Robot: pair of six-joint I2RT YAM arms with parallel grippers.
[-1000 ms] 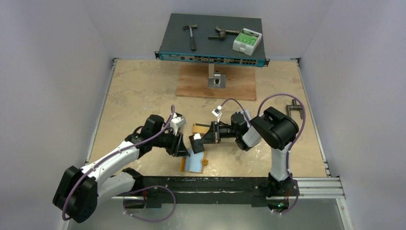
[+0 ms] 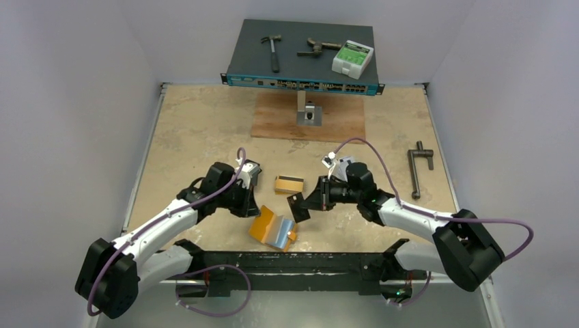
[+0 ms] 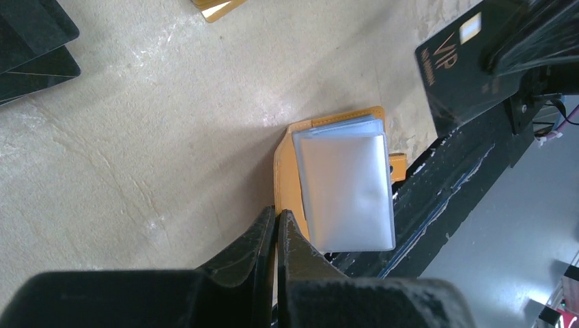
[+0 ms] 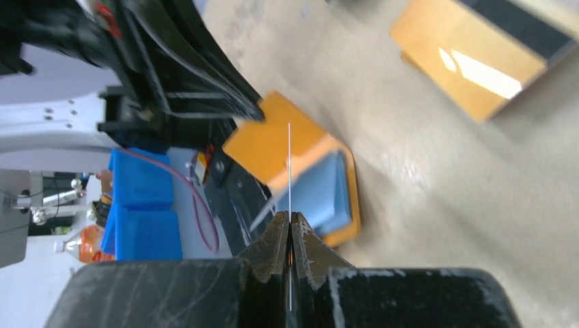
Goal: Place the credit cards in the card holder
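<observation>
The orange card holder (image 2: 262, 224) lies near the table's front edge, its clear sleeves (image 3: 348, 184) showing. My left gripper is shut on the edge of the holder's cover, which stands lifted in the left wrist view. A black VIP card (image 3: 456, 65) hangs from my right gripper (image 2: 304, 205), clear of the holder, to its right and above. In the right wrist view that card shows edge-on as a thin line (image 4: 289, 164) between the shut fingers. Gold cards (image 2: 289, 184) sit on a stand behind the holder. More black cards (image 3: 34, 51) lie left of them.
A grey hex-type tool (image 2: 418, 167) lies at the right side. At the back, a network switch (image 2: 300, 51) carries a hammer, another metal tool and a white-green box (image 2: 353, 59). Bare table surrounds the holder on its left and right.
My right gripper has moved right with the black card, away from the holder. The left gripper has shifted slightly left, and the holder has turned with its orange cover now raised.
</observation>
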